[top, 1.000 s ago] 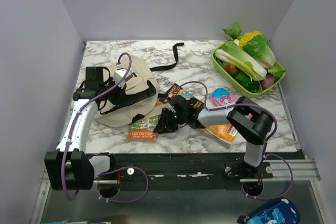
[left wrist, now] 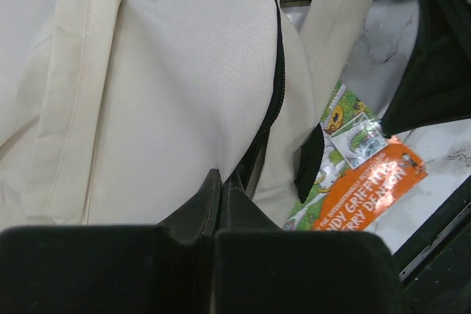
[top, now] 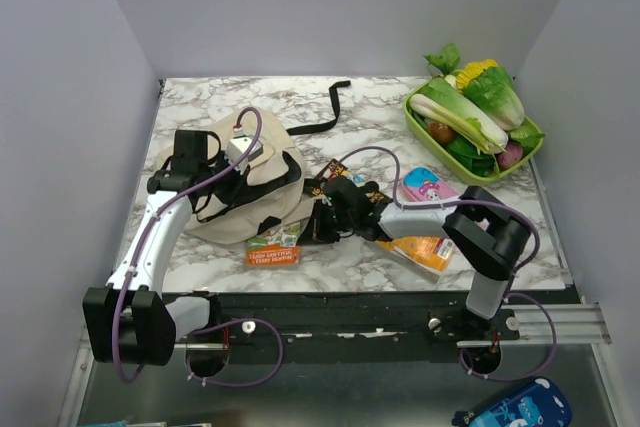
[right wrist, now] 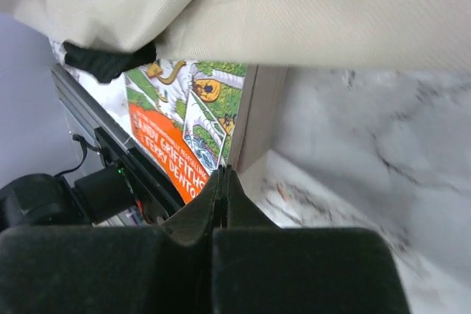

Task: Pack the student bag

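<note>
The cream student bag point(top: 225, 217) lies on its side at the left of the table, its black zip opening facing right. My left gripper is shut on the bag's fabric beside the zip. Partly under the bag's near edge lies an orange and green book point(top: 272, 255), its orange end sticking out towards the table's front. My right gripper is shut with nothing between its fingers. Its tips are at the corner of the book point(right wrist: 188, 119), by the pages' side, with the book outside them.
A green basket point(top: 425, 146) of vegetables stands at the back right. Another book point(top: 335, 175) lies behind the right arm, and a yellow-orange book point(top: 425, 250) and a pink case point(top: 425, 185) lie under it. A blue pouch point(top: 525, 409) is at bottom right.
The right gripper's fingers have gone from open beside the book to shut. My right gripper missed the orange and green book, its fingers meeting just beside the corner with nothing between them. The book stays at nearly the same place. The left arm has shifted slightly right, still pinching the bag.
</note>
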